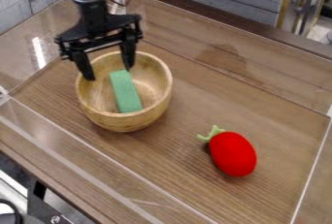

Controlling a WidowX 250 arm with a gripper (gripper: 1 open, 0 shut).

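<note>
A black gripper (101, 46) hangs open over the back-left rim of a round tan wooden bowl (153, 112), its two fingers spread apart and pointing down. Inside the bowl lies a pale green block (124, 90), long and narrow, between and below the fingers' line. A red tomato-like toy (232, 153) with a green stem lies on the wooden table at the lower right, apart from the bowl.
The wooden table (253, 63) is clear to the right and in front of the bowl, except for the red toy. Its raised edges run along the back and left side.
</note>
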